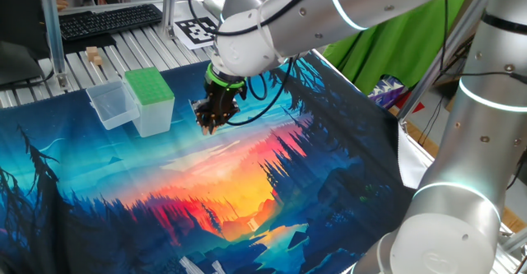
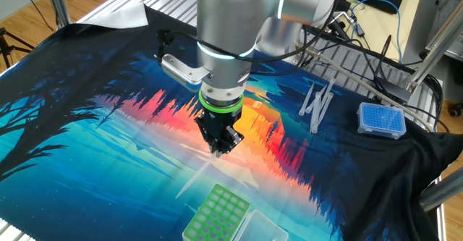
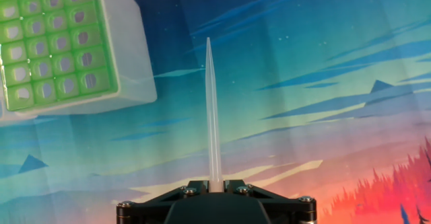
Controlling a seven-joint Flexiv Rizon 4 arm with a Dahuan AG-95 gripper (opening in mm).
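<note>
A long translucent pipette tip [image 3: 212, 109] points away from my gripper, whose fingers are shut on its wide end in the wrist view. From the other side, exterior view 2 shows the same pale tip [image 2: 197, 177] slanting down and left from the gripper [image 2: 216, 151]. A white box with a green gridded top [image 3: 57, 46] lies ahead and left in the wrist view, apart from the tip. In exterior view 1 my gripper [image 1: 209, 126] hangs to the right of that box [image 1: 153, 113]; the tip is hard to make out there.
An open clear lid [image 1: 114, 103] adjoins the green-topped box. Several loose pale tips [image 2: 317, 107] lie on the printed cloth, near a blue-topped box [image 2: 381, 119]. Cloth around the gripper is mostly bare. A keyboard [image 1: 111, 21] sits behind.
</note>
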